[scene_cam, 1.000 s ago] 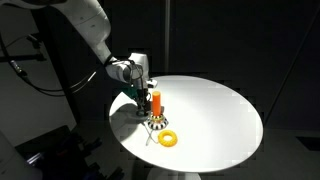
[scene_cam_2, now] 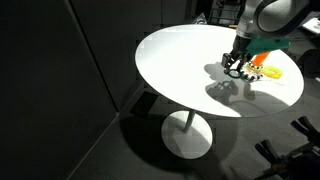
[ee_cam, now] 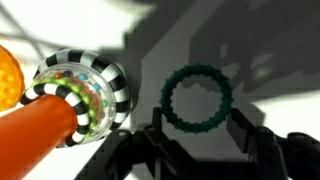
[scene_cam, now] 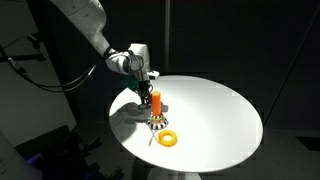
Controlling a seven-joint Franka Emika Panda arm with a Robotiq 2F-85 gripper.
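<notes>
A dark green ring (ee_cam: 196, 98) lies flat in the middle of the wrist view, its centre empty. My gripper has its fingertips apart at the two sides of the ring's near edge; whether they press on it or stand just clear, I cannot tell. Low over the white table, the same ring (scene_cam_2: 233, 72) appears just under my gripper (scene_cam_2: 230, 64) in exterior view 2. Beside it stands an upright orange piece (scene_cam: 156, 103) on a clear, bead-filled base with a black-and-white striped rim (ee_cam: 121, 94).
A yellow-orange ring (scene_cam: 168, 138) lies on the round white table (scene_cam: 215, 115), near the striped base. The table's right side is bare. To the left of the wrist view, the orange piece (ee_cam: 35, 140) rises close to my fingers.
Over the last second my gripper has risen slightly in exterior view 1. The orange piece and yellow-orange ring have stayed put.
</notes>
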